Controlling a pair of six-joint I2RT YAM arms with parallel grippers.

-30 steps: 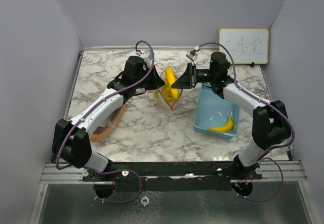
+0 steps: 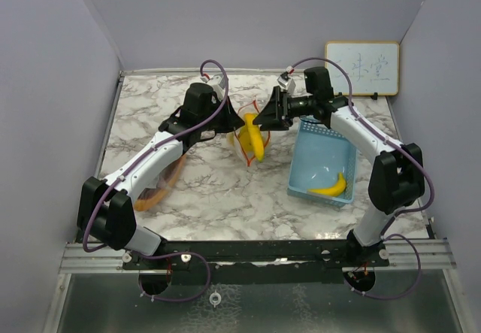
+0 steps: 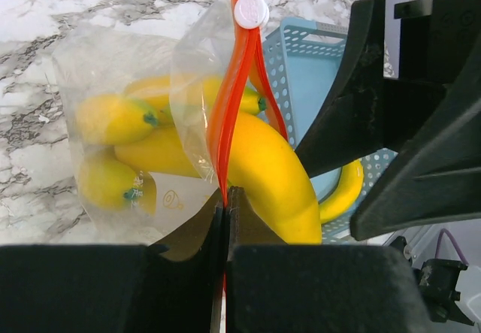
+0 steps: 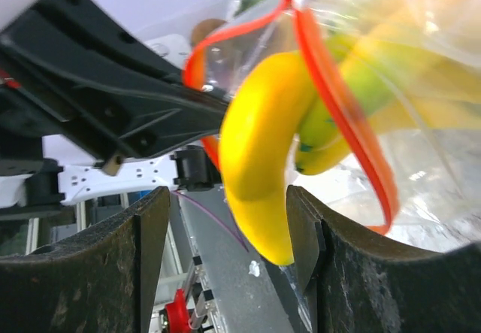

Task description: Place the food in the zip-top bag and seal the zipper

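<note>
The zip top bag [image 3: 120,55] with yellow fruits inside and an orange-red zipper strip is held upright at the centre. My left gripper is shut on the bag's edge at the zipper. A large banana [image 2: 255,137] stands in the bag's mouth, partly sticking out. My right gripper is open around the banana's outer end, its fingers apart on either side; in the top view it [image 2: 274,119] is just right of the bag.
A blue basket [image 2: 308,168] on the right holds another banana [image 2: 332,186]. An orange-edged bag [image 2: 154,194] lies at the left. A whiteboard [image 2: 361,66] stands at the back right. The front middle of the table is clear.
The right gripper and arm have shifted slightly, and the banana now points more toward the front, lower in the top view. The left arm has stayed put.
</note>
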